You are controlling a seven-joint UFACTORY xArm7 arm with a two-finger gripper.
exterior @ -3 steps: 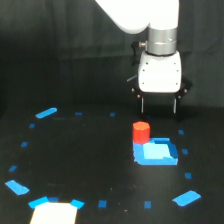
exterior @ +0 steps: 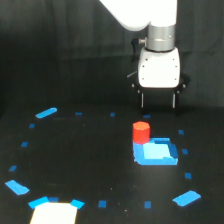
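Note:
My gripper (exterior: 158, 103) hangs in the upper right of the view, pointing down, its thin dark fingers set wide apart with nothing visible between them. Below it on the dark table, a red block (exterior: 141, 132) is at the back left corner of a small blue tray (exterior: 172, 151). Whether the block rests inside the tray or against its edge, I cannot tell. A pale, flat piece (exterior: 156, 152) lies within the tray. Clear space separates the fingertips from these things.
Near the front left edge is a white object (exterior: 53, 214) with blue pieces around it. Flat blue strips (exterior: 186, 198) and small blue squares (exterior: 102, 204) dot the dark surface. The middle left of the table is clear.
The gripper is slightly higher than a second ago, still with its fingers apart. The red block and the blue tray have not moved.

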